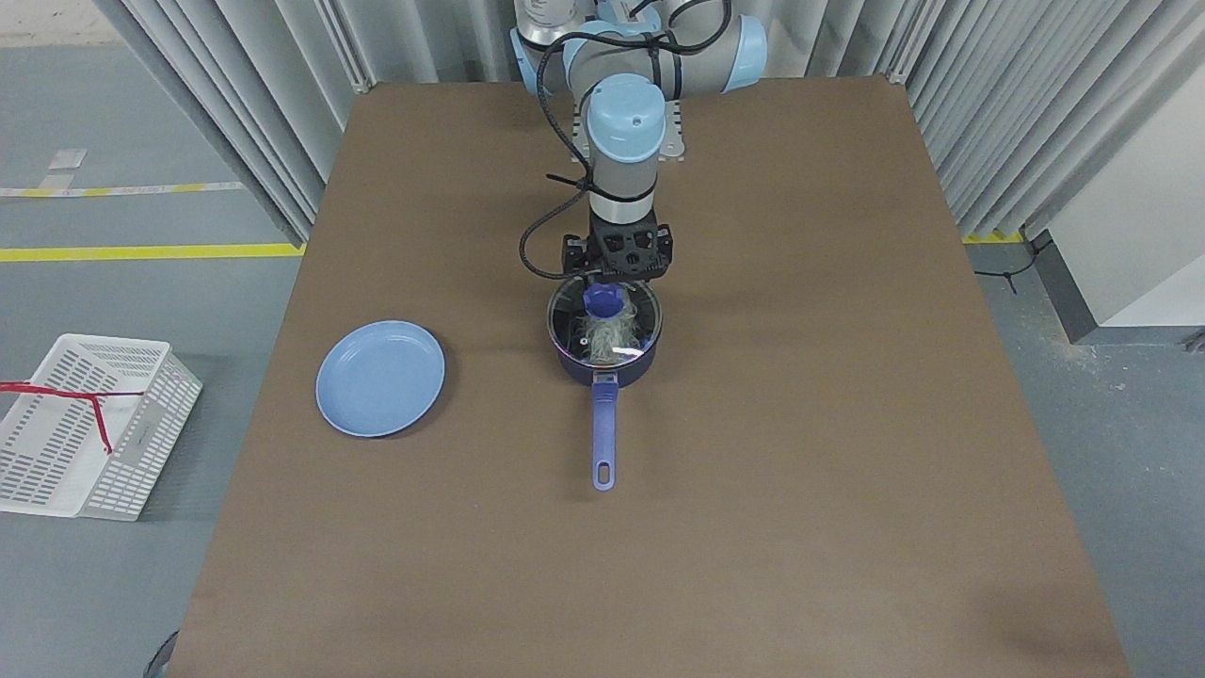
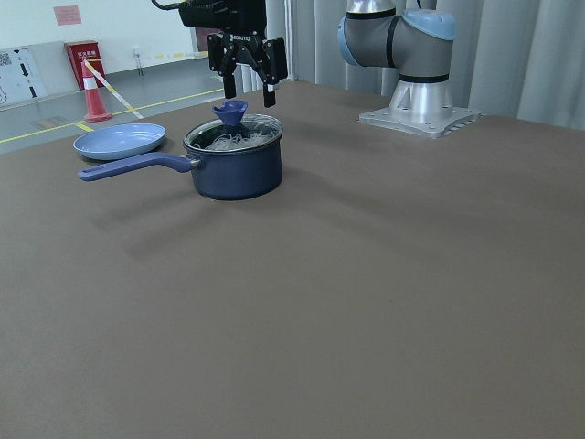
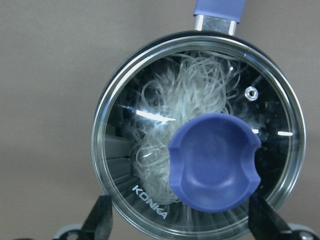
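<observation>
A blue saucepan stands on the brown table, its long handle pointing toward the front camera. A glass lid with blue knob covers it, with pale noodle-like strands visible beneath. My black gripper hangs just above the lid near the knob, open with nothing between its fingers. In the wrist view its fingertips sit either side at the bottom edge, with the knob above and between them.
A light blue plate lies on the table left of the pan. The table is otherwise clear. A white basket stands on the floor beyond the left edge.
</observation>
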